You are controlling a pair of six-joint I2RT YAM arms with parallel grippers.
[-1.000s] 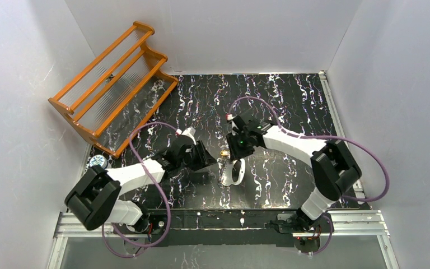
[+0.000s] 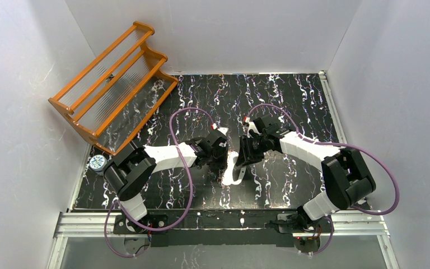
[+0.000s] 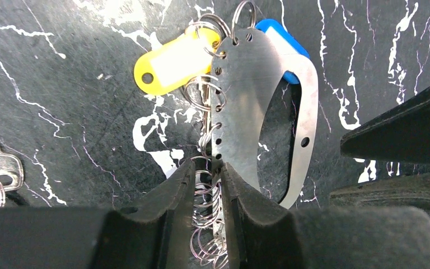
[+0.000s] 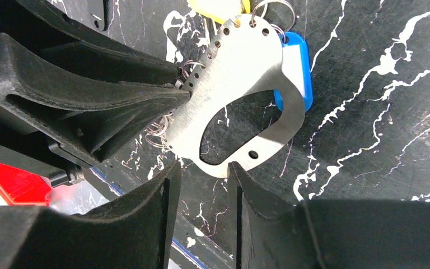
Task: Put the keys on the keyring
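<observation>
The flat metal keyring lies on the dark tabletop, a row of holes along its curved edge and many small rings through them. My left gripper is shut on the keyring's holed edge among the small rings; in the right wrist view its fingers reach that edge from the left. My right gripper stands part open above the keyring's narrow handle end, with no hold showing. A yellow tag and a blue tag hang at the top end. One key lies apart at the left.
A wooden rack stands at the back left, and a small round silver object sits at the left edge. Walls enclose the table. Its back and right areas are clear.
Over the last second my left arm has moved right to the keyring's edge. My right gripper has shifted right and toward the front, over the handle. The keyring has stayed nearly in place.
</observation>
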